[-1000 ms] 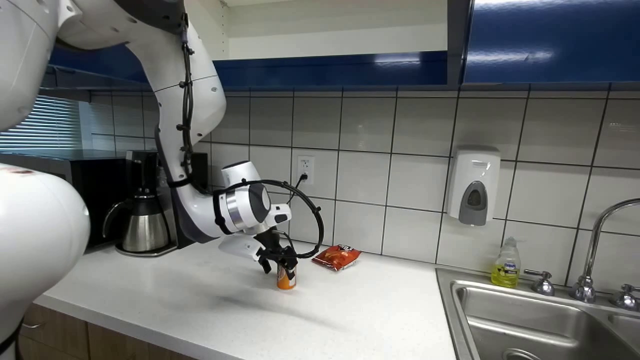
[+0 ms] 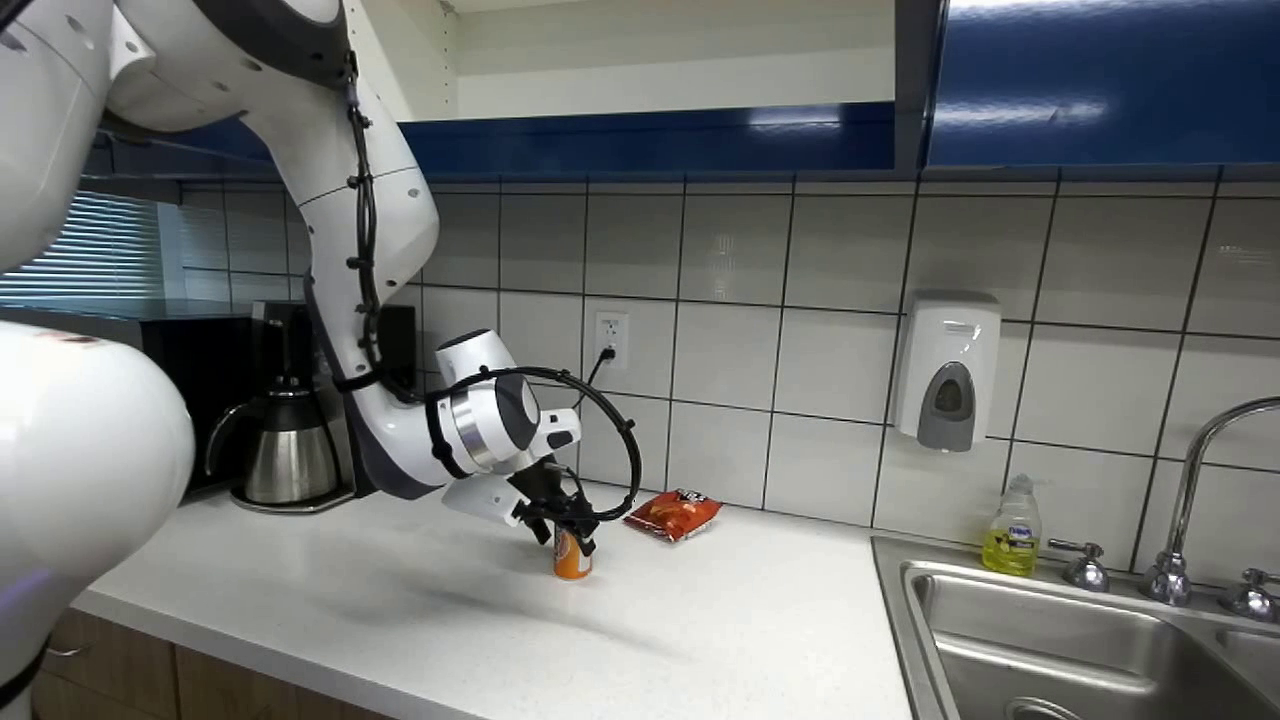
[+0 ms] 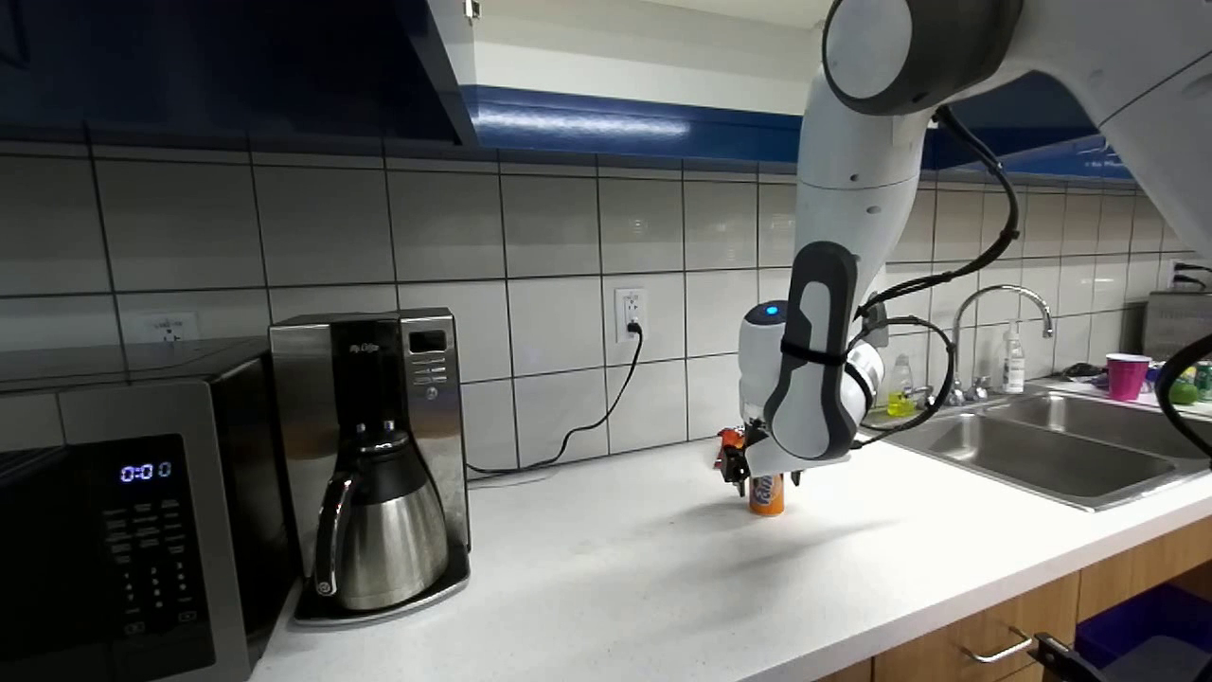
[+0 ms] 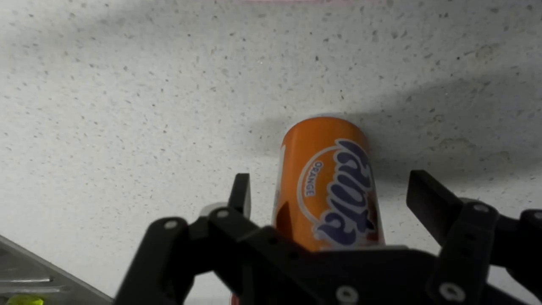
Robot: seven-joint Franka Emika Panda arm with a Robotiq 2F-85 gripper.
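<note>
An orange soda can [image 4: 325, 188] stands upright on the white counter [image 2: 720, 624]. My gripper is open, with one finger on either side of the can and a visible gap at each side in the wrist view. In exterior view 1 the gripper [image 2: 561, 539] reaches down around the upper part of the can [image 2: 572, 560]. Exterior view 2 shows the can's lower part [image 3: 767, 495] below the gripper; its top is hidden there and in the wrist view by the gripper body.
Behind the can, close to the tiled wall, lies a red snack bag [image 2: 674, 515]. A coffee maker [image 3: 449, 455] and a microwave [image 3: 148, 511] stand at the left. To the right are a sink [image 2: 1080, 648] and a yellow soap bottle [image 2: 1014, 530]. The counter's front is clear.
My gripper has come down slightly, lower around the can. The can and the snack bag stand where they were.
</note>
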